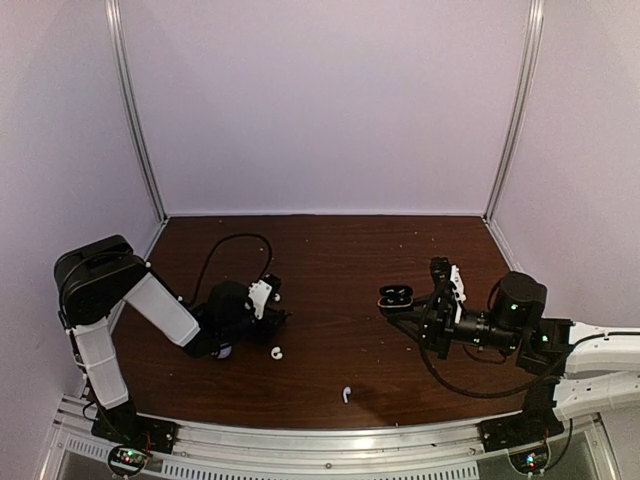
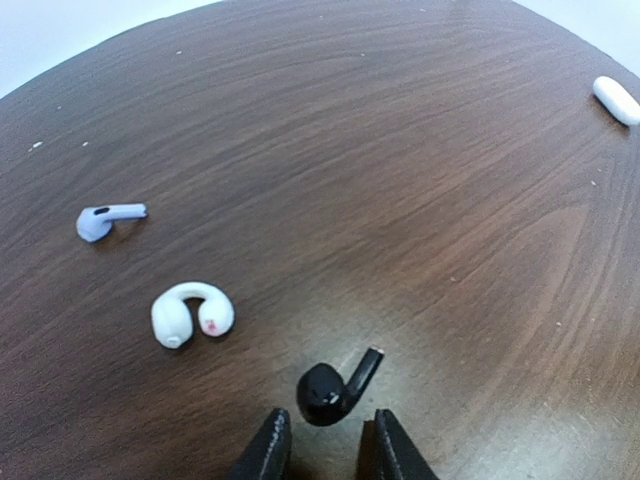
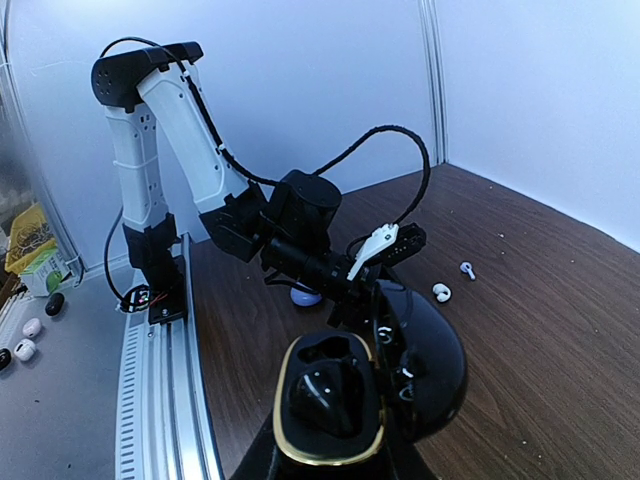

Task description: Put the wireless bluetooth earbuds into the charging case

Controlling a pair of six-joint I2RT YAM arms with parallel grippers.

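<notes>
In the left wrist view a black earbud (image 2: 322, 394) with a short stem lies on the wooden table, right at the fingertips of my left gripper. That gripper is part open, its two fingers (image 2: 268, 445) apart on either side of the earbud's near end. Across the table, my right gripper (image 1: 408, 318) is shut on the black charging case (image 1: 396, 292), holding it above the table. The case's gold-edged body (image 3: 375, 440) and raised lid (image 3: 440, 370) show in the right wrist view. A glossy dark shape fills its nearer well; I cannot tell for certain whether it is an earbud.
A white C-shaped clip (image 2: 190, 310) and a pale stemmed earbud (image 2: 115, 218) lie beyond the left gripper. Another white earbud (image 1: 346, 394) is near the front edge. A pale purple object (image 3: 305, 296) sits under the left arm. The table's middle is clear.
</notes>
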